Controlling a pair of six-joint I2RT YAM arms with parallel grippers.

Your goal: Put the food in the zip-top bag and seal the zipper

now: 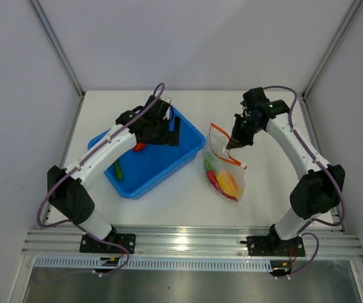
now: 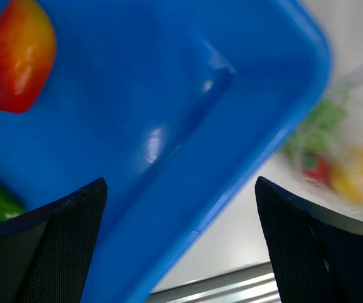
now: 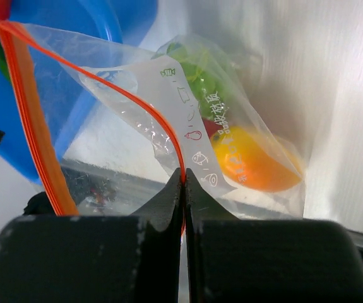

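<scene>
The clear zip top bag point(image 1: 218, 149) lies right of the blue bin, its orange-edged mouth spread apart. Inside it are a yellow-orange food piece point(image 3: 250, 161), green leafy food point(image 3: 200, 79) and a red piece point(image 1: 216, 183). My right gripper is shut on the bag's orange rim. Over the blue bin, my left gripper point(image 1: 174, 131) stands open and empty, its dark fingers point(image 2: 64, 243) wide apart. Below it in the bin are a red-and-yellow food piece point(image 2: 18, 57) and a green one point(image 1: 118, 170), apart from each other.
The blue bin point(image 1: 144, 185) stands at the left with raised walls, close to the bag. White table point(image 1: 266, 189) is clear right of the bag and in front of it.
</scene>
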